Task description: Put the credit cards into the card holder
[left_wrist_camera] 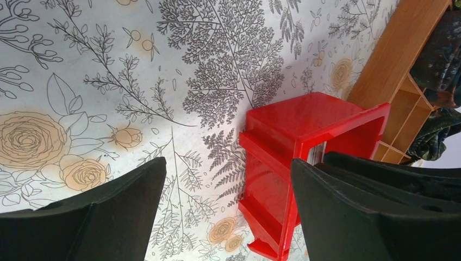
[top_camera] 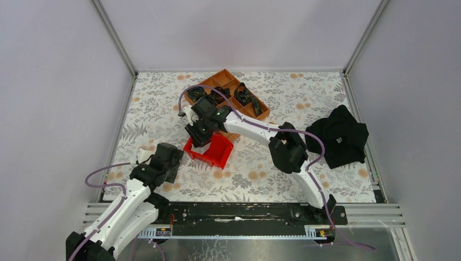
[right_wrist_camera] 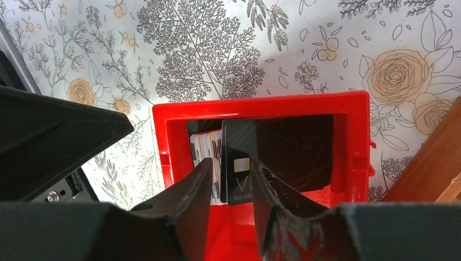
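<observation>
The red card holder [top_camera: 222,151] lies on the table left of centre. In the right wrist view, a row of white-edged cards [right_wrist_camera: 201,144] stands in it on the left, with a dark card [right_wrist_camera: 239,147] bearing a pale square beside them. My right gripper is over the holder, its two fingertips apart above the cards; whether they touch any card is unclear. My left gripper is open with nothing between its fingers, one finger [left_wrist_camera: 321,201] close beside the holder's wall. The holder's back part is hidden by the right fingers.
Behind the holder sits a wooden divided tray [top_camera: 227,76] with dark coiled items inside. A black cloth [top_camera: 338,138] lies at the far right. Both grippers are close together around the holder; the table right of centre is clear except for the black cloth.
</observation>
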